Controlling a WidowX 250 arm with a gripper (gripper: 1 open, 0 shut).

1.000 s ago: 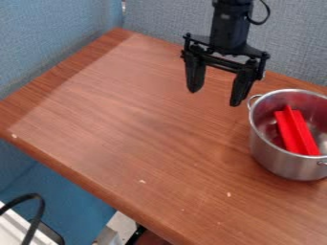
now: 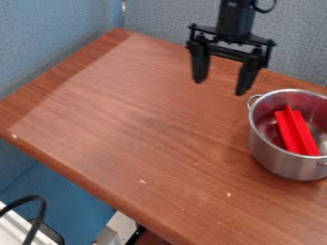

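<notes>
My gripper (image 2: pixel 223 73) hangs from the top of the view over the back right of the wooden table, its two black fingers wide open with nothing between them. Below it and to the right, a steel pot (image 2: pixel 271 157) with side handles stands on the table, with red bar-shaped objects (image 2: pixel 299 136) inside it.
The wooden table (image 2: pixel 115 115) is bare across its left and middle. Blue-grey padded walls (image 2: pixel 52 33) border it at the left and back. A black cable (image 2: pixel 38 205) and a white object (image 2: pixel 10 230) are at the lower left, off the table.
My gripper has risen slightly and shifted a little to the right over the last second, staying open. The pot and the red objects have not moved.
</notes>
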